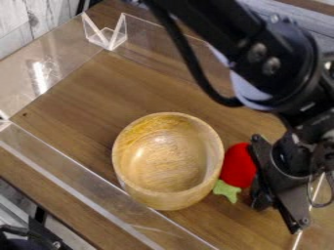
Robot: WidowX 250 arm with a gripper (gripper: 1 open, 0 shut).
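A wooden bowl point(167, 161) sits on the wooden table near the middle. Just right of it lies a red toy point(237, 161) with a green leafy part point(226, 190) pointing toward the front. My dark gripper point(261, 181) is low at the right, at the red toy's right side and partly covering it. Its fingertips are dark and hard to make out, so I cannot see whether anything is between them.
The table point(92, 98) is bare behind and left of the bowl. Clear plastic walls point(92, 186) run along the left and front edges. The arm fills the upper right.
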